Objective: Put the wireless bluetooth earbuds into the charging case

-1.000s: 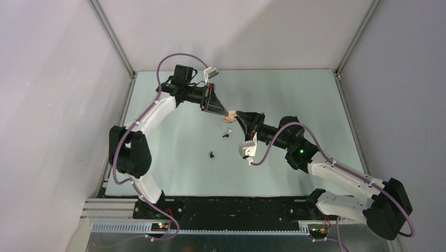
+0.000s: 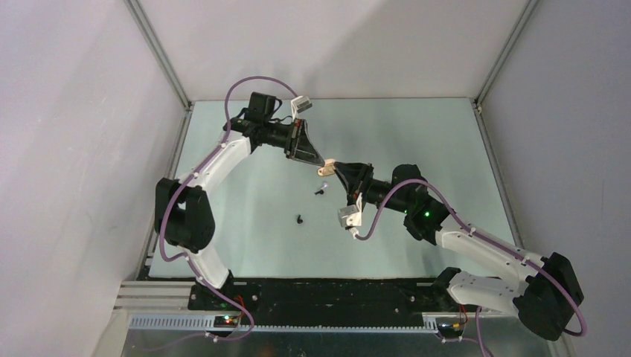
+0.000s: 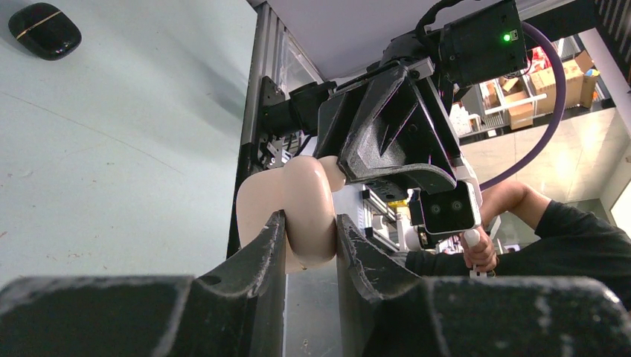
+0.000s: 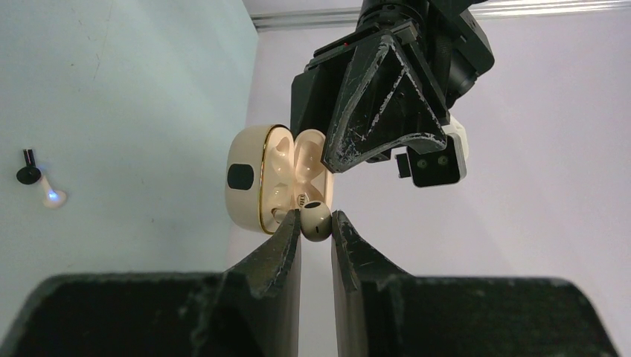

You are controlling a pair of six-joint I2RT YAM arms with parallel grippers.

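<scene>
My left gripper is shut on the beige charging case, whose outer shell [image 3: 260,204] faces the left wrist view. In the right wrist view the case [image 4: 249,178] stands open, with the rounded hollows of its inside showing. My right gripper is shut on a beige earbud [image 4: 316,227] with a dark oval patch. That earbud is right at the lower part of the open case; its far side is hidden, so I cannot tell whether it sits in a hollow. Another white earbud [image 4: 53,197] lies on the table with a blue light on.
Beside the white earbud lies a black earbud [image 4: 29,172]; another small black piece [image 2: 300,219] lies nearer the front. A closed black case [image 3: 45,31] with a gold line rests on the table. Elsewhere the tabletop [image 2: 257,230] is mostly bare.
Both grippers and the case have shifted slightly right and toward the front since a second ago. The table items stay put.
</scene>
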